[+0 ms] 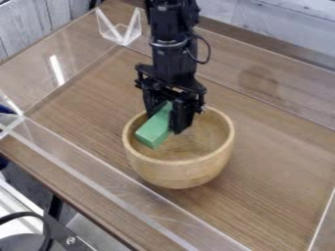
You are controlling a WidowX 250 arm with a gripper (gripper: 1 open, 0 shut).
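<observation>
A black robot arm reaches down from the top middle, its gripper [170,108] shut on a green block [153,128]. The block is tilted, held in the left part of a round light wooden bowl [179,172]. Whether it touches the bowl is unclear, and the fingertips are partly hidden among dark parts of the gripper.
The wooden table [262,186] is mostly clear to the right and left of the bowl. A clear plastic object [118,29] stands at the back left. Black cables and white hardware are at the lower left, beside the table's edge.
</observation>
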